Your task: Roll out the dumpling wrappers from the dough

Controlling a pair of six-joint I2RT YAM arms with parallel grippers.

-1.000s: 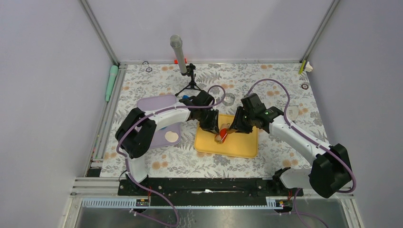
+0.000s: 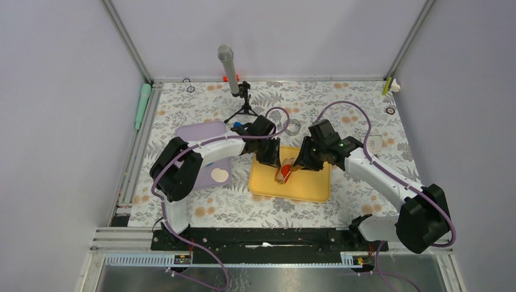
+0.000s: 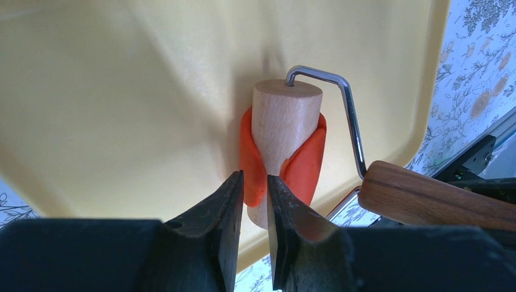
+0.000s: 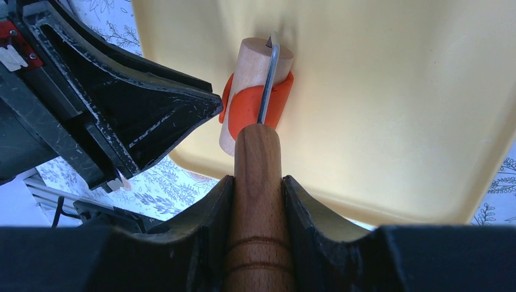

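Observation:
A short wooden roller (image 3: 281, 121) with a metal frame lies on the yellow tray (image 2: 310, 188), orange dough (image 3: 304, 163) wrapped around it. My right gripper is shut on the roller's wooden handle (image 4: 258, 219), holding it over the tray. My left gripper is beside the roller, its fingertips close together at the lower end of the dough in the left wrist view; whether anything is between them is hidden.
A lilac tray (image 2: 201, 130) with a pale round piece (image 2: 219, 174) lies to the left. Behind stand a tripod device (image 2: 228, 67) and a clear ring (image 2: 293, 127). A green rod (image 2: 143, 106) lies at the far left.
The left arm has shifted very slightly over the last second. The right arm and trays look unchanged.

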